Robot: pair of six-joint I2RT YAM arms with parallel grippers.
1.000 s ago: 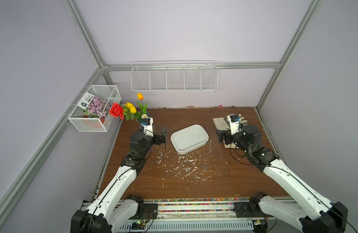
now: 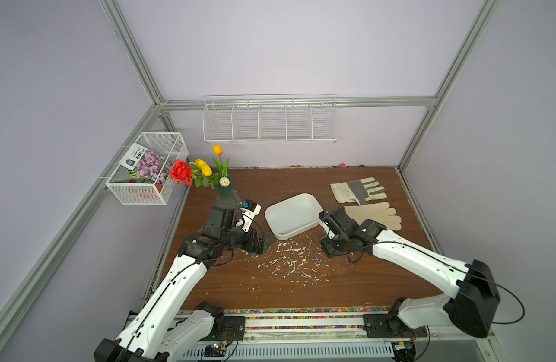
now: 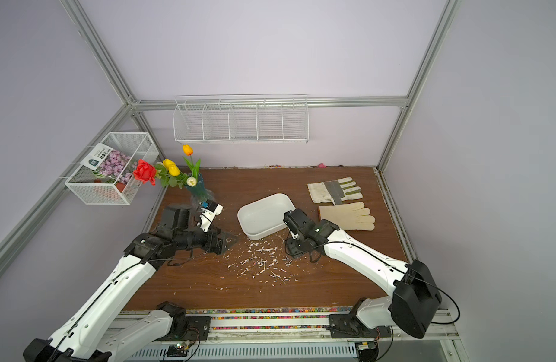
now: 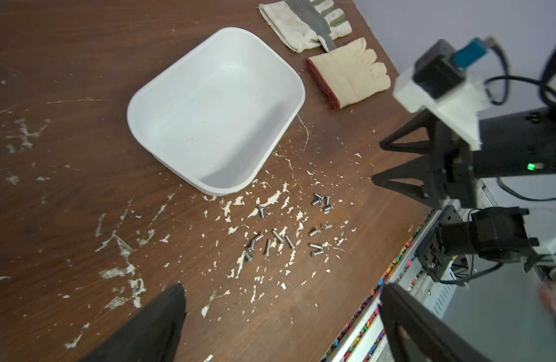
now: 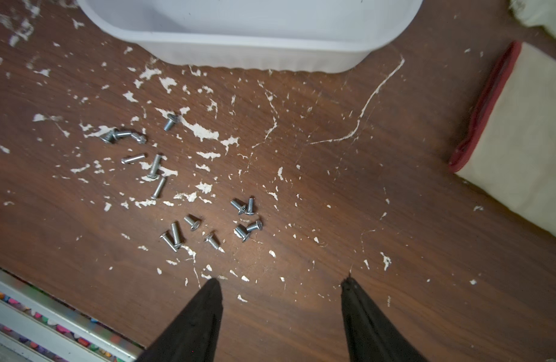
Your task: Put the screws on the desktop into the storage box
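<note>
Small silver screws (image 5: pixel 154 166) lie in loose groups on the scratched wooden desktop (image 5: pixel 350 241), in front of the white storage box (image 4: pixel 211 102), which looks empty. My left gripper (image 2: pixel 259 244) is low at the front left of the box, fingers apart, nothing between them. My right gripper hangs over the desktop to the right of the screws, open with nothing between its fingertips; the screws sit just beyond them in the right wrist view.
Two work gloves (image 2: pixel 371 214) lie at the back right. A flower vase (image 3: pixel 198 190) stands at the back left. Wire baskets (image 2: pixel 268 120) hang on the back and left walls. The desktop's front is fairly clear.
My right gripper has moved left and forward from over the gloves toward the screws. My left gripper has come forward and down, turned toward the screws.
</note>
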